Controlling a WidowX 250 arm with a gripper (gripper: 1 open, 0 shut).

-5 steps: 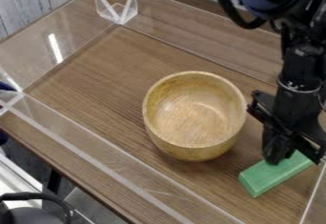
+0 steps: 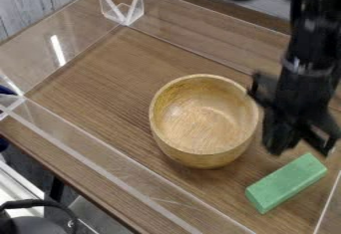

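A green rectangular block lies flat on the wooden table at the lower right. My black gripper is above and behind it, apart from it and blurred, shut with nothing visible between its fingers. A large tan round bowl sits left of the gripper, near the middle of the view.
The wooden table is mostly clear to the left and back. A clear plastic-like piece is at the back left. Dark cables or parts lie at the lower-left edge.
My gripper has lifted up and away from the green block, which now shows uncovered. The bowl has not moved.
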